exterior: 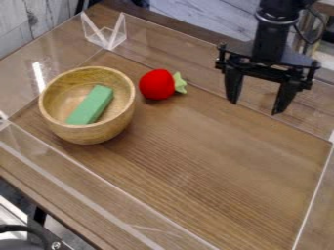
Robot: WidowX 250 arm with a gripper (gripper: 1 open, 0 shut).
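Note:
My gripper [267, 78] is at the upper right, over the wooden table [196, 186], its dark fingers pointing down and open. To its left lies a red object [159, 84] with a small pale green part at its right. A wooden bowl [117, 127] at the left holds a green bar-shaped object [89, 105].
A clear wire-like or plastic object [104, 29] stands at the upper left near the grey edge. The middle and lower part of the table are clear.

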